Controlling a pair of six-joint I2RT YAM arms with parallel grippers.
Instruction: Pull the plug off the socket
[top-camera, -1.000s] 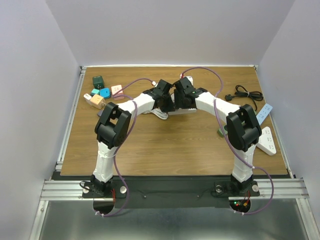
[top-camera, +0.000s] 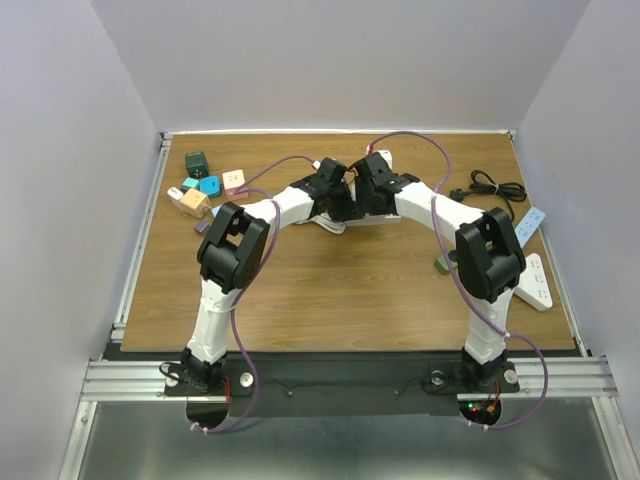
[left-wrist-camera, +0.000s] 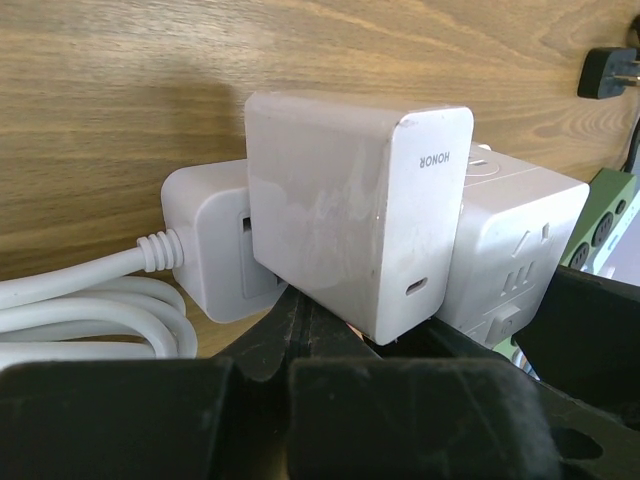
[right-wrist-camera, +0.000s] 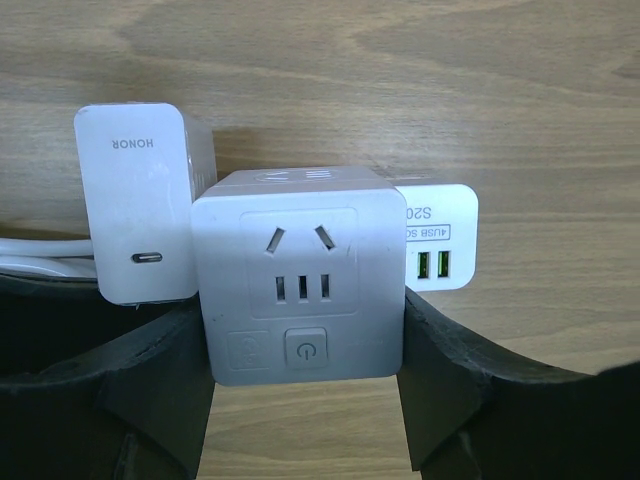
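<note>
A white charger plug marked HONOR (left-wrist-camera: 330, 200) stands on a white power strip (right-wrist-camera: 440, 235). Right beside it is a white cube socket (right-wrist-camera: 300, 280) with slots and a power button. My right gripper is shut on this cube, one finger at each side. My left gripper is shut just in front of the charger, low down. Nothing shows between its fingers, and whether they touch the charger I cannot tell. From above, both grippers meet closely and hide most of the strip.
A white coiled cable (left-wrist-camera: 100, 315) runs from the strip's left end. Small blocks (top-camera: 210, 187) and adapters lie at the left; a black cable (top-camera: 495, 188), a green adapter (top-camera: 444, 262) and white strips (top-camera: 534, 282) are at the right. The front middle of the table is clear.
Both grippers have shifted slightly to the right together, and the strip with its cable has slid along with them. The right gripper keeps its hold on the cube socket.
</note>
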